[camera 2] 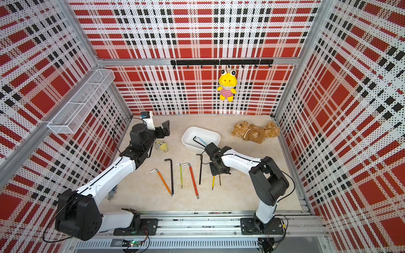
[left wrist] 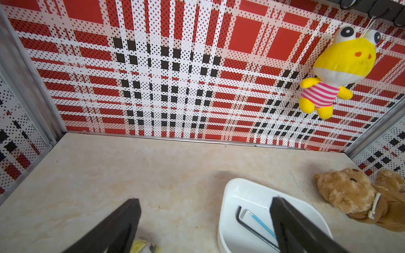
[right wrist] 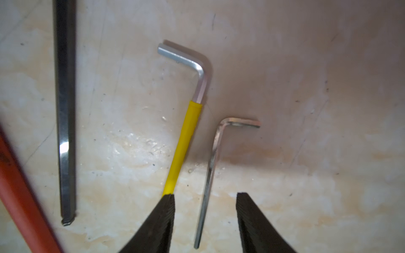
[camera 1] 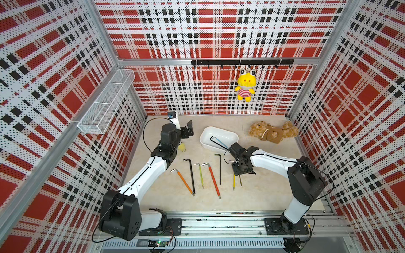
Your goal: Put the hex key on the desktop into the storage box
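Note:
Hex keys lie spread on the desktop: orange, black, light green, red, another black. Just beneath my right gripper are a yellow one and a bare silver one; its fingers stand apart above them, holding nothing. The white storage box at the back middle holds a black and a blue hex key. My left gripper is raised at the back left, its blurred fingers wide apart and empty in the left wrist view.
A brown plush lies at back right, a yellow plush hangs on the rear wall, and a small yellow item sits under my left arm. A wire basket hangs on the left wall.

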